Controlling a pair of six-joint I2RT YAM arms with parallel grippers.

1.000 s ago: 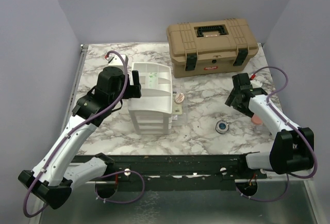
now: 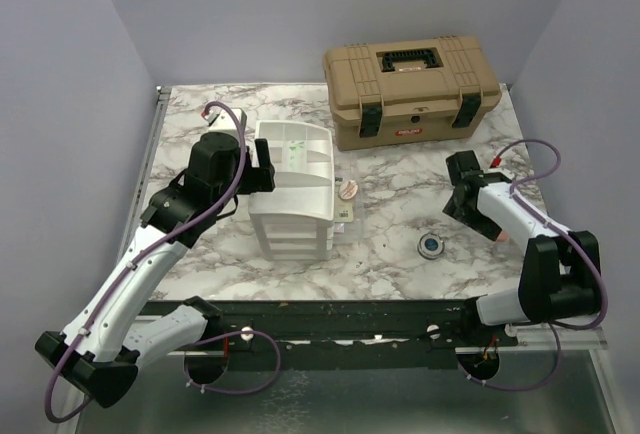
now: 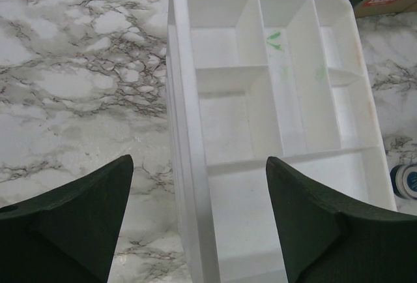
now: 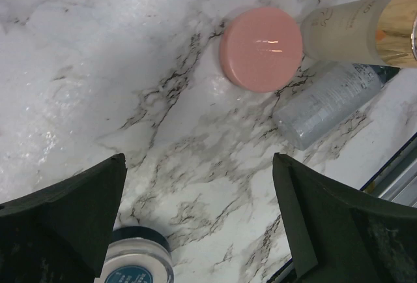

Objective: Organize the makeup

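A white plastic organizer [image 2: 291,224] with several compartments stands left of centre; in the left wrist view its empty sections [image 3: 234,120] fill the middle. My left gripper is open over its left wall. My right gripper is open above the table at the right, fingers empty. Beyond it lie a pink round jar [image 4: 260,48], a frosted bottle with a gold cap [image 4: 345,29] and a grey tube [image 4: 329,104]. A round jar with a blue label [image 2: 430,246] lies nearer the middle, partly behind a finger in the right wrist view.
A tan toolbox [image 2: 410,104] sits along the back. Small items, one a round pinkish piece [image 2: 348,189], lie just right of the organizer. Marble table is clear between these and the right arm except for the blue-labelled jar, and at the far left.
The left arm has barely moved.
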